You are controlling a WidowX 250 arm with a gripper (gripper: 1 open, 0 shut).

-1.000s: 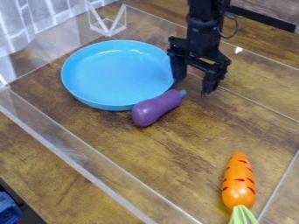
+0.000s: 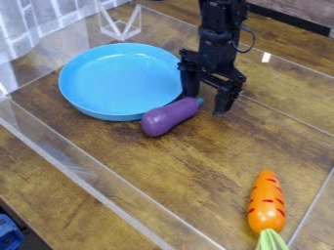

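Observation:
A black gripper (image 2: 209, 86) hangs from the top centre, open, its fingers low over the table just right of a light blue plate (image 2: 117, 80). A purple toy eggplant (image 2: 167, 117) lies at the plate's front right edge, a little below and left of the fingers. An orange toy carrot (image 2: 267, 205) with a pale green top lies at the lower right.
The wooden table (image 2: 156, 186) is otherwise clear in the middle and right. A transparent rim runs along the left side, with a white wire object (image 2: 120, 27) at the back left and a blue item at the lower left corner.
The gripper has moved slightly left and toward the front, closer to the eggplant. The plate appears shifted slightly left.

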